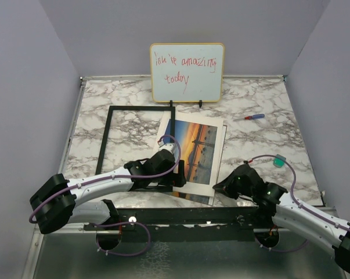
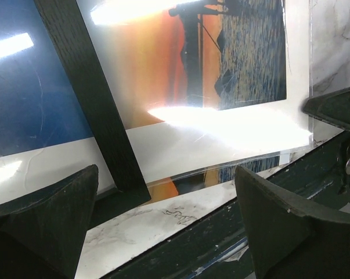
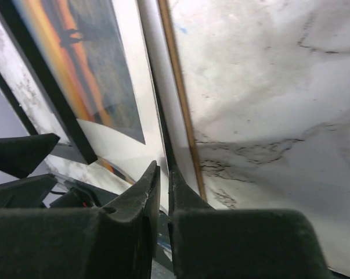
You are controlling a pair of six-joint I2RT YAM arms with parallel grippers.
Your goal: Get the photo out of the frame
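Note:
The photo, an orange and blue sunset scene with a white border, lies flat under the right bar of the empty black frame. In the left wrist view a glossy clear layer covers the photo. My left gripper is open above the frame's lower right corner, touching nothing that I can make out. At the photo's lower right corner, the fingertips of my right gripper stand close together, one on each side of the white border's edge. Whether they grip it is unclear.
Under the photo's right side is a brown-edged board. A screwdriver and a green block lie to the right on the marble table. The whiteboard stands at the back. Both grippers are near the table's front rail.

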